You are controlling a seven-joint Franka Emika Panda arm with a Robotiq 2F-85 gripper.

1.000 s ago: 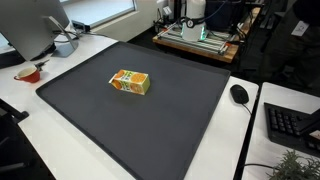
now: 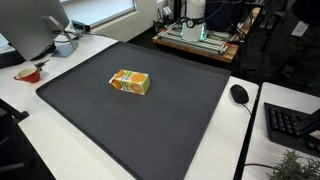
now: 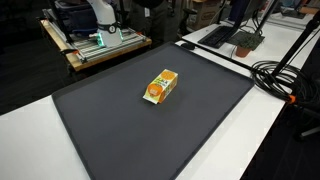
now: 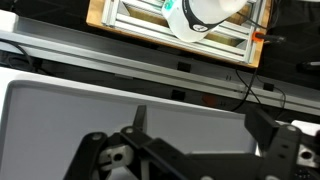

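An orange and white carton (image 2: 130, 81) lies on its side on the dark grey mat (image 2: 110, 120), towards the mat's far end in exterior view 1. Exterior view 2 shows the same carton (image 3: 160, 87) with clear mat all round it. Only the wrist view shows my gripper: its two dark fingers stand wide apart at the bottom, open, with just the grey mat (image 4: 70, 135) and its edge seen between them. The carton is out of the wrist view, and neither exterior view shows the gripper.
A red cup (image 2: 28, 74) stands on the white table left of the mat. On the right are a black mouse (image 2: 239, 95) and a keyboard (image 2: 292, 126). Coiled black cable (image 3: 285, 80) lies beside the mat. The white robot base (image 2: 192, 32) stands beyond its far edge.
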